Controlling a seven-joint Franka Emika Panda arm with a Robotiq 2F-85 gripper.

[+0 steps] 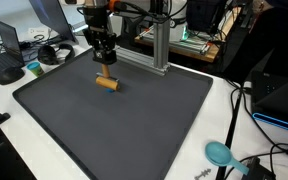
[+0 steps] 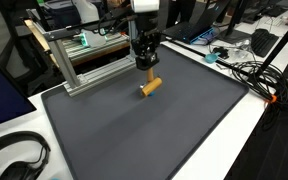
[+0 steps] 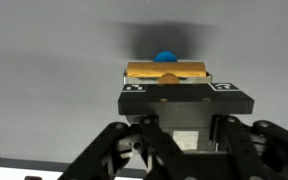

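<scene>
A wooden mallet-like piece hangs head down from my gripper, which is shut on its upright handle. Its cylindrical orange head lies sideways, close above the dark mat or touching something there; I cannot tell which. From the other side, the same head shows at a slant. In the wrist view a wooden bar crosses just past the fingers, with the round handle end before it. A small blue object peeks out beyond the bar, mostly hidden.
The dark grey mat is otherwise clear around the piece. A silver-grey frame stands near it at the mat's edge. A laptop and a green cup sit at the far left, and a light blue object lies at the right.
</scene>
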